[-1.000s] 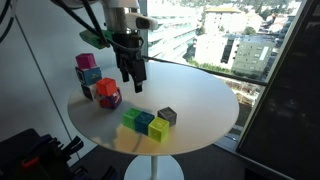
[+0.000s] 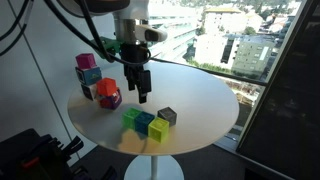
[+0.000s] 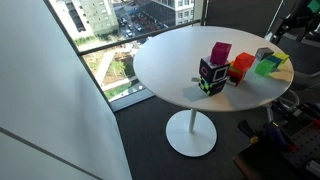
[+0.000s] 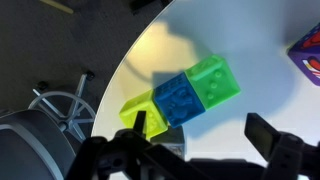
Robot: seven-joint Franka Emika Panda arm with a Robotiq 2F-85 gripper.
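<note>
My gripper [image 2: 136,92] hangs open above the round white table, with nothing between its fingers. Below it, a green block [image 4: 213,80], a dark blue block [image 4: 179,100] and a yellow block [image 4: 145,113] form a touching row. A dark grey block [image 2: 167,116] sits just behind that row; in the wrist view a finger covers much of it. Left of the gripper in exterior view 1 are a red block [image 2: 107,87] and a pink block [image 2: 86,61] on top of a dark patterned cube [image 2: 90,75].
The table's [image 2: 205,110] right half is bare in exterior view 1. A patterned cube [image 4: 308,55] lies at the wrist view's right edge. The blocks in the row lie close to the table's near rim. Windows stand behind the table.
The gripper has come slightly lower and a little to the right in exterior view 1. All blocks stay where they were.
</note>
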